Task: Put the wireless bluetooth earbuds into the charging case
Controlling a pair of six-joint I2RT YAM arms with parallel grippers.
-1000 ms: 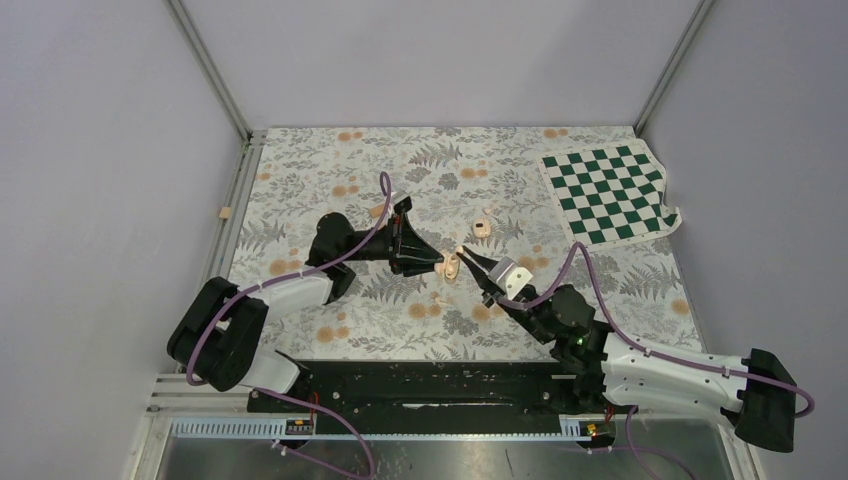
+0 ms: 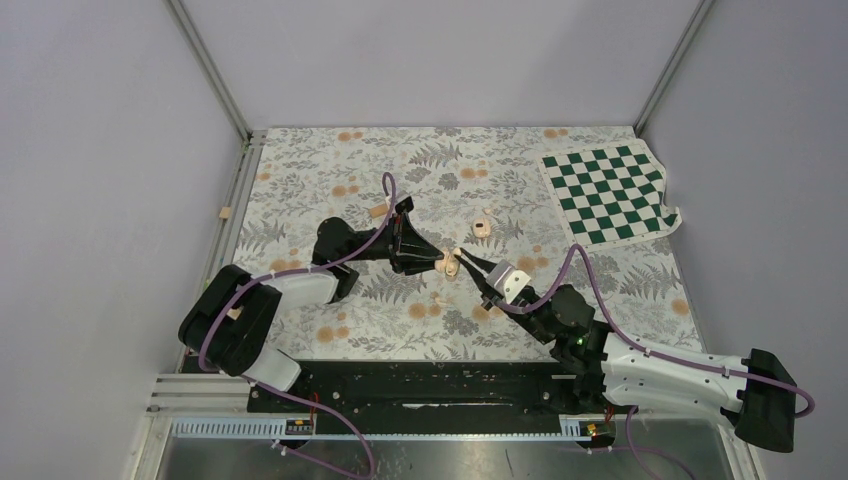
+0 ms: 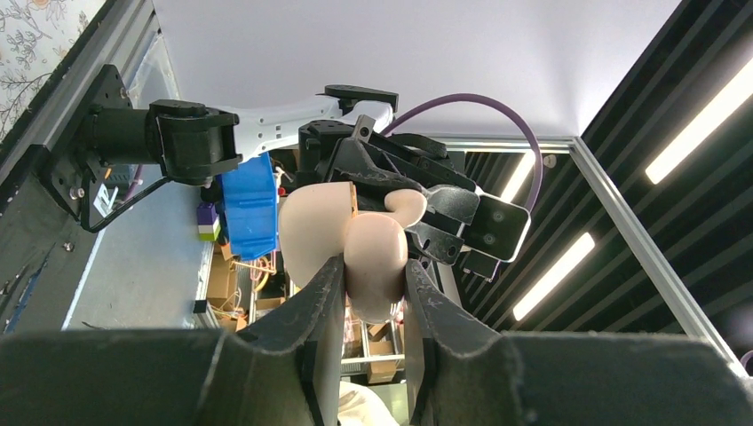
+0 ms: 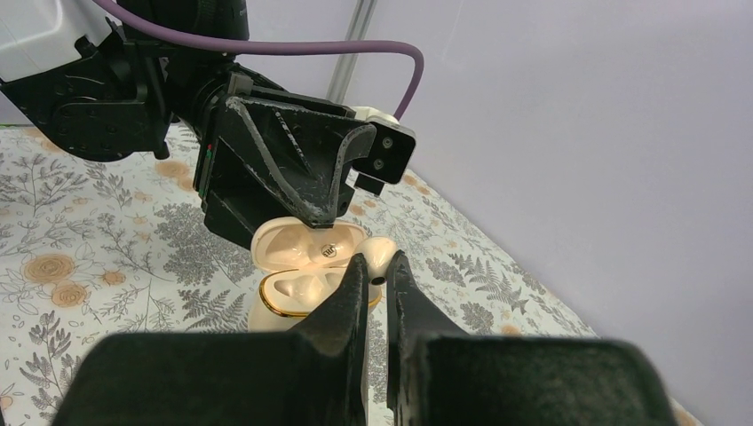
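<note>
The cream charging case (image 2: 452,268) is held off the table with its lid up, between the fingers of my left gripper. In the right wrist view the raised lid (image 4: 302,244) and the hollowed base (image 4: 297,289) face the camera. My right gripper is shut on a cream earbud (image 4: 379,252), its rounded end standing up above the fingertips. That earbud (image 3: 407,206) appears right beside the case in the left wrist view. Whether it touches the case is unclear, and its lower part is hidden by the right fingers.
A small cream square piece (image 2: 481,229) lies on the floral table behind the grippers. A tan block (image 2: 379,210) is partly behind the left arm. The green checkered sheet (image 2: 608,195) covers the back right; the table's back middle is free.
The left arm's elbow and forearm have shifted slightly right and upward in the top view. The left fingertips and case barely move; the right gripper has edged slightly left with its earbud.
</note>
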